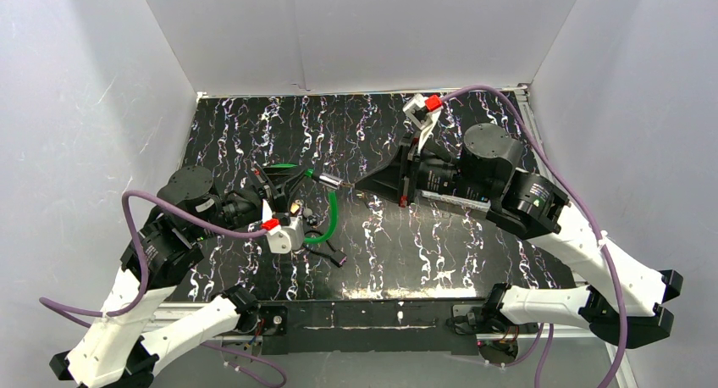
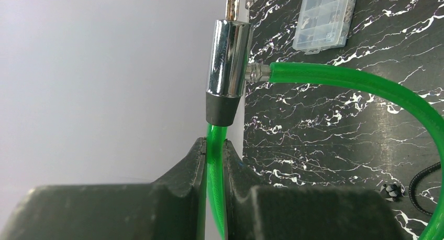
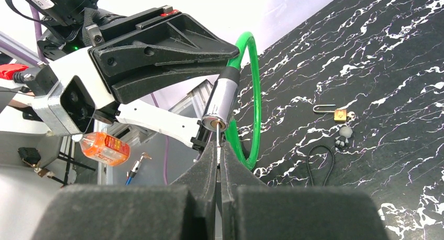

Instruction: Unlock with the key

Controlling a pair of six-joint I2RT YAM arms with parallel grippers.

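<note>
A green cable lock with a chrome cylinder hangs in the air between my two arms. My left gripper is shut on its green cable, just behind the cylinder's black collar. From the cylinder's side the cable's other end loops round. In the right wrist view the thin key runs from between the fingertips of my right gripper, shut on it, up to the keyhole face of the lock cylinder. The key's tip meets the keyhole; how deep it sits is hard to tell.
Below on the black marbled table lie a brass padlock, a small grey-and-black object and a black cord. A clear compartment box also rests there. Much of the table is bare.
</note>
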